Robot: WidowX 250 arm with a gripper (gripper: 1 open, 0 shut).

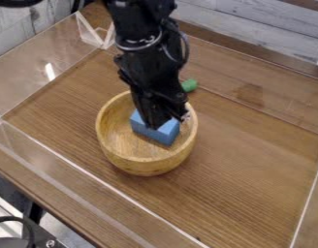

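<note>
My black gripper (151, 95) hangs over a round light-wooden bowl (124, 155), its lower parts at the bowl's back half. A blue block (158, 131) lies inside the bowl, partly under the gripper. Whether anything is between the fingers is hard to see; they look close together. A small green object (190, 85) lies on the table behind the gripper, to its right.
The wooden table (233, 184) is clear to the right and front of the bowl. A pale wall or edge runs along the left and back. A black cable lies at the bottom left.
</note>
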